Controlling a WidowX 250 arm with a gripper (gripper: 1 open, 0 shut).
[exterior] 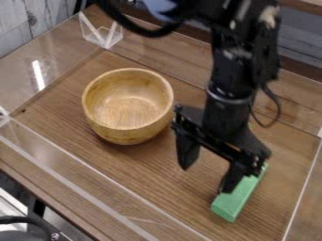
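Observation:
My gripper (pixel 217 151) is a dark, open claw in the middle right of the camera view, low over the wooden table. Its fingers are spread, with the right one reaching down close to a green block (pixel 233 200) at the lower right, partly over its upper end. Nothing shows held between them. A wooden bowl (pixel 126 104) sits to the left of the gripper.
A clear plastic item (pixel 100 28) stands at the back left. The table (pixel 101 188) is bare at the lower left. The arm covers much of the upper middle.

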